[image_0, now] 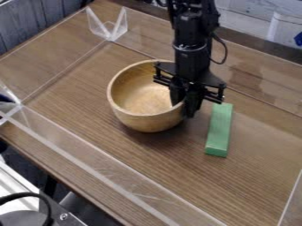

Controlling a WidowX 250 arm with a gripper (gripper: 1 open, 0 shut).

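Note:
A tan wooden bowl (136, 100) sits in the middle of the table (130, 177), slightly tilted. My black gripper (184, 95) reaches down from the top onto the bowl's right rim and is shut on it; the fingertips are dark and partly hard to make out. A green rectangular block (218, 130) lies just right of the bowl, apart from it.
The table is clear at the front and at the left. A clear plastic corner piece (109, 25) is at the back left. A dark cable lies off the table's edge at the lower left.

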